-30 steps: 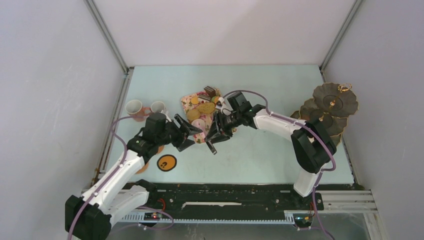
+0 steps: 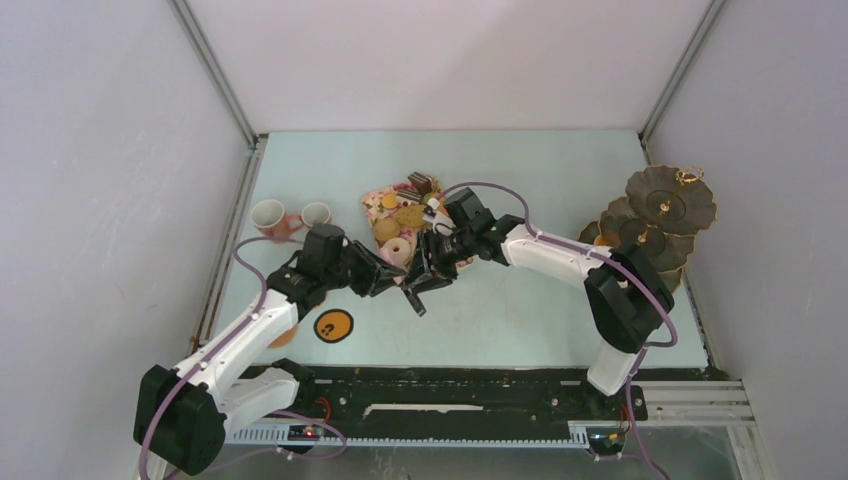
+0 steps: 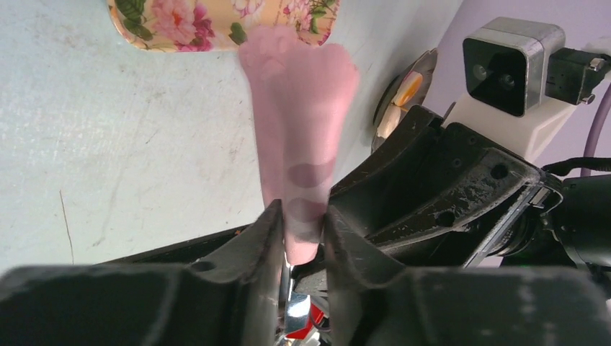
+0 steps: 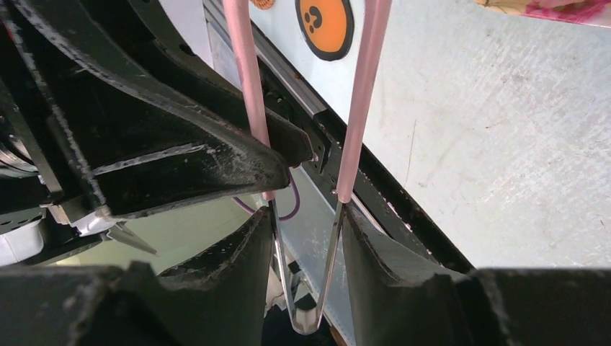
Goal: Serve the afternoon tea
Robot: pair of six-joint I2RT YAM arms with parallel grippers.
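Pink-tipped tongs with a bent metal spring end are between both grippers over the front middle of the table. My left gripper has its fingers against both sides of the pink part, near its lower end. In the right wrist view, the metal legs of the tongs run down between the fingers of my right gripper, which meet their outer sides. A floral tray of treats lies just behind the grippers. A dark tiered stand is at the right, and two pink-and-white cups are at the left.
An orange paw coaster and part of another coaster lie near the left arm. The two grippers nearly touch each other. Open table lies in front of the tray and towards the right.
The left gripper has moved slightly right and its fingers have drawn together around the tongs. The right gripper, with the tongs, has shifted a little to the left.
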